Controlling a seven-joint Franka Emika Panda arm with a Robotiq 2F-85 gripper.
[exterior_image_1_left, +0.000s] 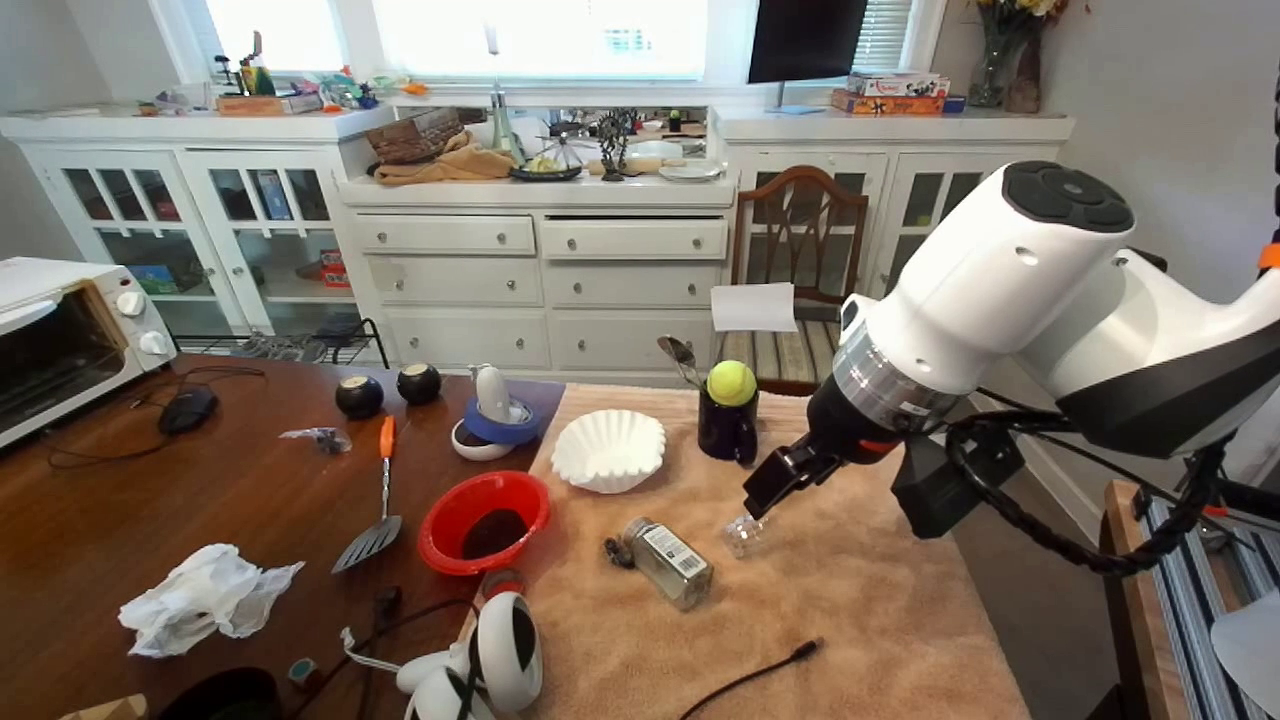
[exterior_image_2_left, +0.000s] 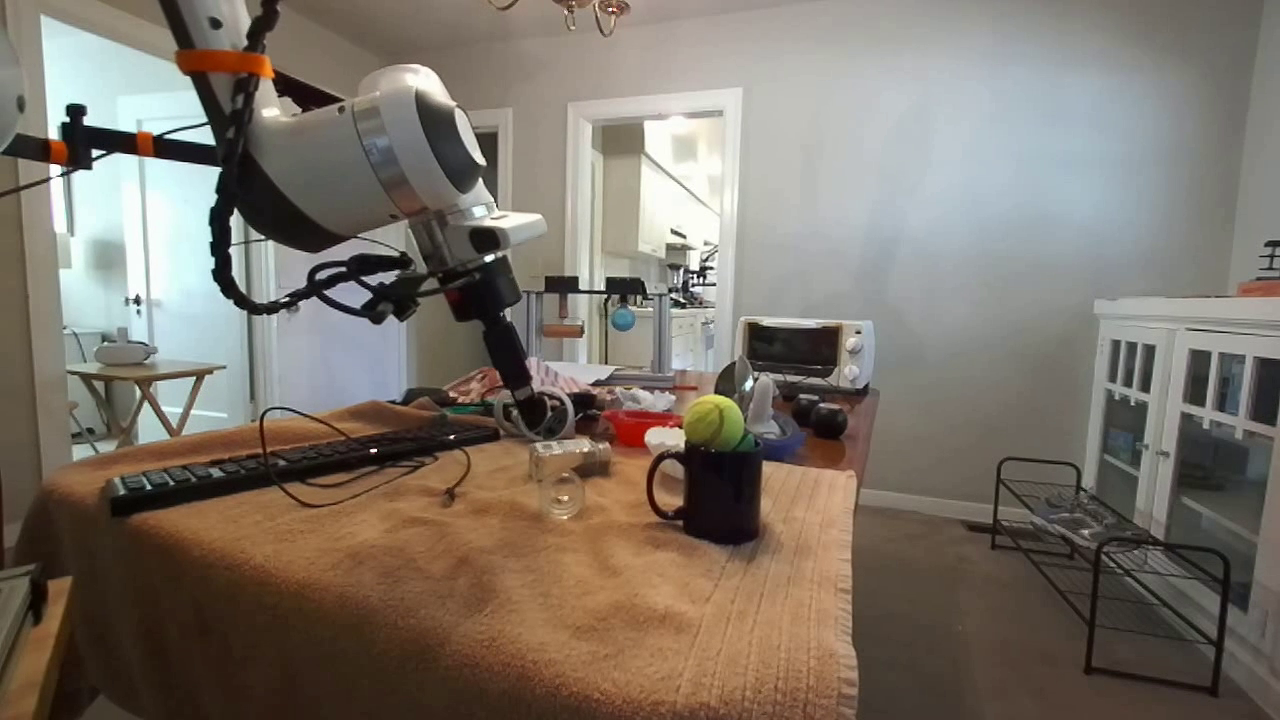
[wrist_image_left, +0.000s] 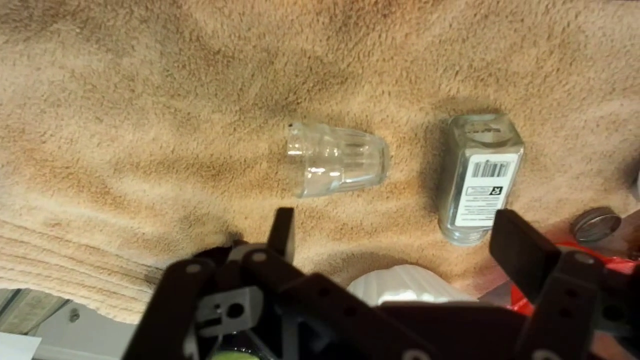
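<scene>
A small clear glass (wrist_image_left: 342, 159) lies on its side on the tan towel, its wide rim to the left in the wrist view. Beside it is a square glass jar (wrist_image_left: 483, 177) with a barcode label, also lying down. My gripper is open above the towel, its fingers set wide apart with nothing held between them. In exterior view 1 the gripper (exterior_image_1_left: 774, 486) hangs just above the clear glass (exterior_image_1_left: 744, 535), partly overlapping it from this angle. The jar (exterior_image_1_left: 669, 564) rests left of the glass there.
A black mug (exterior_image_1_left: 727, 430) holding a tennis ball (exterior_image_1_left: 732, 384) and a white fluted bowl (exterior_image_1_left: 609, 450) stand behind the glass. A red bowl (exterior_image_1_left: 446, 528) sits further left. A black cable (exterior_image_1_left: 753, 678) lies in front; the towel's right side is bare.
</scene>
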